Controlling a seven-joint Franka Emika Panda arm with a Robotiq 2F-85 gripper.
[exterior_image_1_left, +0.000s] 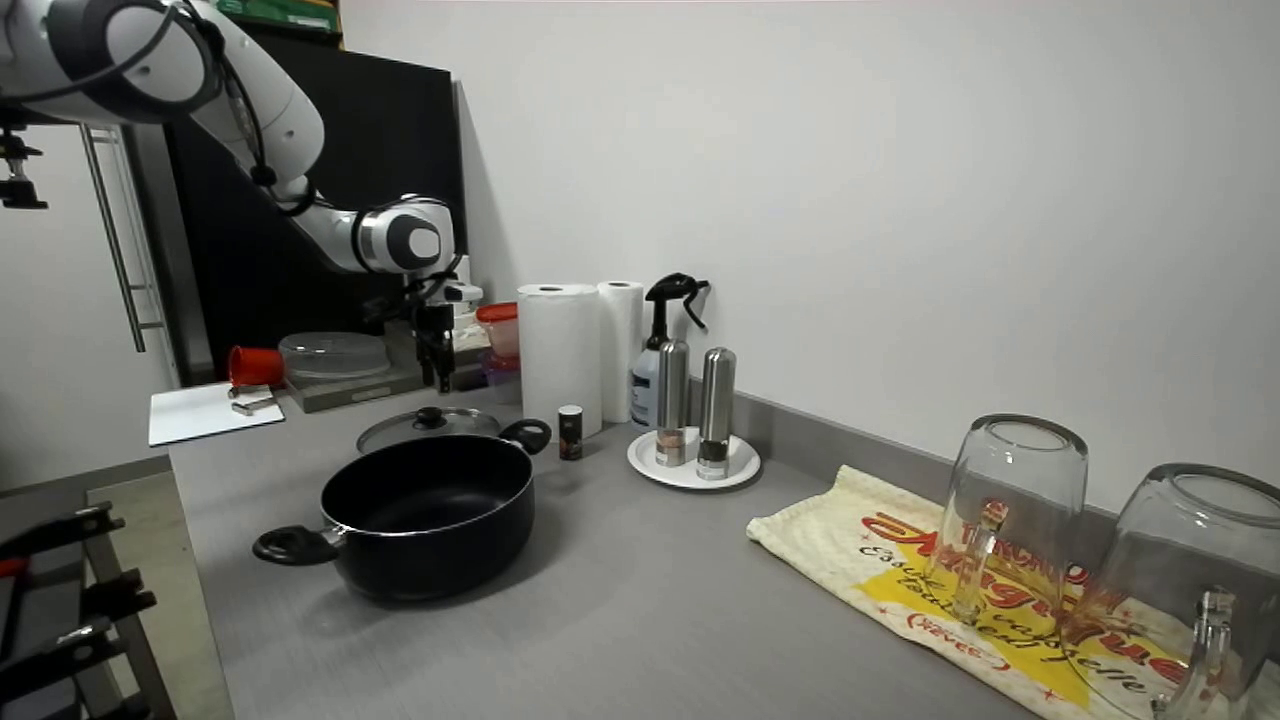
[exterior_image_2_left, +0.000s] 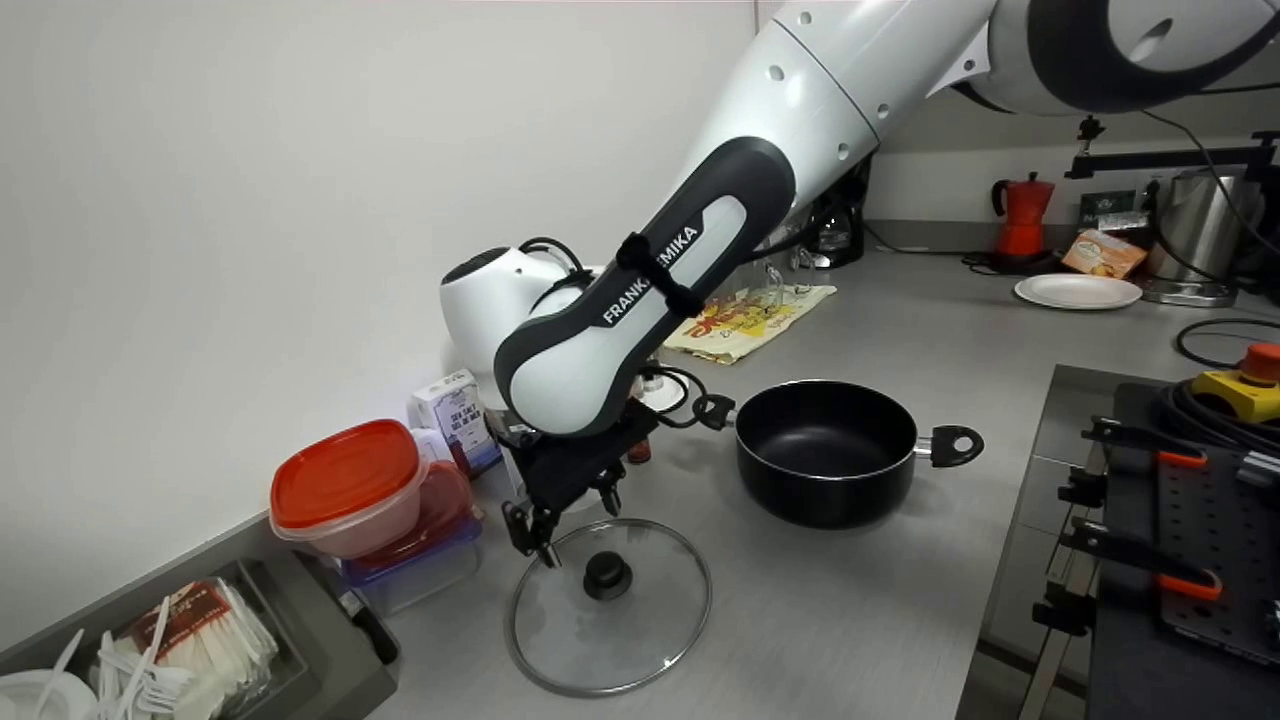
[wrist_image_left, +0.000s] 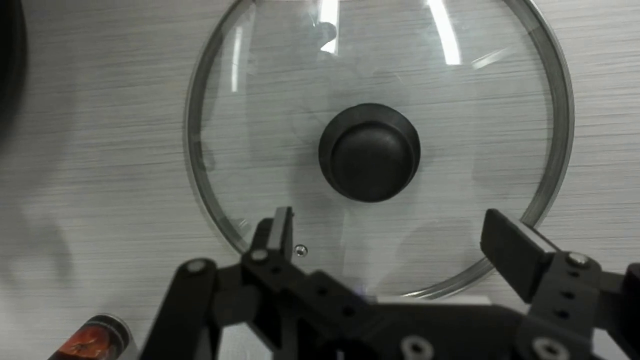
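A round glass lid (exterior_image_2_left: 654, 618) with a metal rim and a black knob (exterior_image_2_left: 607, 575) lies flat on the counter. From the wrist view, the knob (wrist_image_left: 369, 153) sits beyond my fingertips, near the middle of the glass. My gripper is open above the near part of the lid, its fingers wide apart and empty. In exterior view 2 the gripper (exterior_image_2_left: 582, 528) hangs over the lid's wall-side edge, not touching the knob. An empty black pot (exterior_image_1_left: 428, 516) with two handles stands uncovered beside the lid.
Beside the lid stands a small spice jar (exterior_image_1_left: 570, 432), with paper towel rolls (exterior_image_1_left: 559, 360) behind it. Food containers (exterior_image_2_left: 348, 492) and a cutlery tray (exterior_image_2_left: 288, 678) line the wall. The counter in front of the pot is clear.
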